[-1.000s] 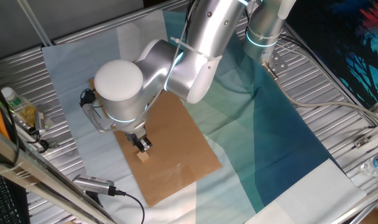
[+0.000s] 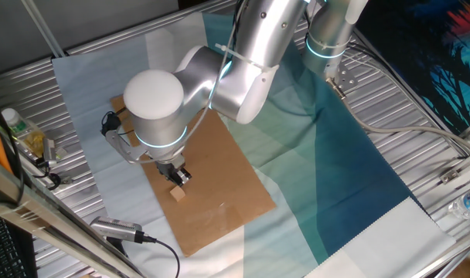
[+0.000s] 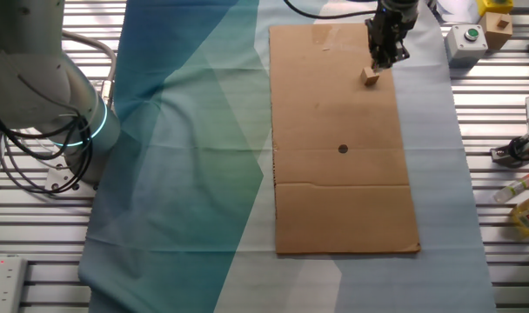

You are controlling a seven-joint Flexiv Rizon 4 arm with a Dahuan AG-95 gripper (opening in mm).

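Note:
A small wooden block (image 2: 178, 194) rests on the brown cardboard sheet (image 2: 219, 197). Just beside it, slightly up and to the right in exterior view 1, is my dark gripper (image 2: 184, 178). From the other side, in exterior view 2, the block (image 3: 369, 76) shows directly below the gripper (image 3: 380, 64), near the far right of the cardboard (image 3: 321, 117). The fingers are small and dark, so how far apart they stand does not show. Whether they touch the block is unclear too.
A silver camera-like device (image 2: 116, 228) with a cable lies beside the cardboard. A button box (image 3: 465, 43) and a wooden block (image 3: 496, 29) stand at the far right. The near cardboard is bare apart from a dark spot (image 3: 343, 149). Cloth (image 3: 190, 174) left of it is clear.
My arm's wrist and gripper have shifted a little to the right in exterior view 1, slightly away from the block. The block stays in place on the cardboard.

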